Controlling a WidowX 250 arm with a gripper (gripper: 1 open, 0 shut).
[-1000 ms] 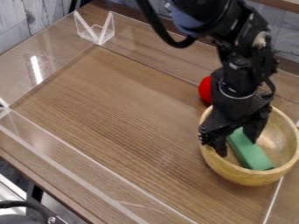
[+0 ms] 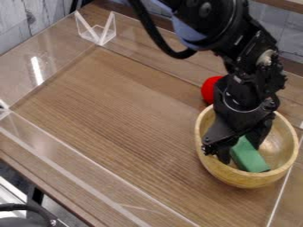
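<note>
My black gripper [image 2: 229,137] reaches down into a tan bowl [image 2: 245,176] on the right of the wooden table. A green object [image 2: 256,160] lies in the bowl at the gripper's fingertips, partly behind them. Whether the fingers are closed on it cannot be told from this view.
A red object [image 2: 211,89] sits just behind the bowl, partly hidden by the arm. A clear plastic holder [image 2: 97,28] stands at the back left. The left and middle of the wooden table [image 2: 101,120] are clear.
The gripper has shifted slightly within the bowl, its fingers now further over the green object, which shows less.
</note>
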